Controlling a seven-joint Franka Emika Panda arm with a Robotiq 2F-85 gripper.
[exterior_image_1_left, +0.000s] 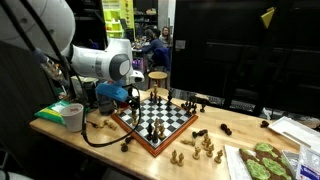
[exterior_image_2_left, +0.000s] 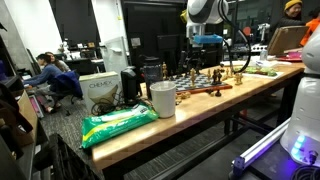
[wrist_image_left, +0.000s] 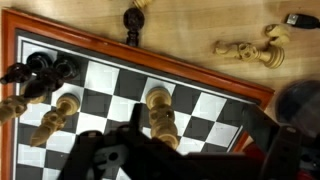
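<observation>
On the chessboard (wrist_image_left: 100, 75), in the wrist view, a light wooden chess piece (wrist_image_left: 160, 112) stands in the gap between the dark fingers of my gripper. The fingers are wide apart and grip nothing. Whether the fingertips are level with the piece or above it, I cannot tell. Dark pieces (wrist_image_left: 64, 68) and a light piece (wrist_image_left: 52, 120) stand to its left. In exterior view 1 the white arm reaches in from the left, and my gripper (exterior_image_1_left: 133, 97) hangs over the board's near-left part.
Loose light pieces (wrist_image_left: 250, 50) lie off the board, with a dark one (wrist_image_left: 133, 22) near its edge. Several more pieces (exterior_image_1_left: 205, 145) stand on the table at right. A white cup (exterior_image_1_left: 72, 117) is at left, a green-brown tray (exterior_image_1_left: 265, 165) at front right.
</observation>
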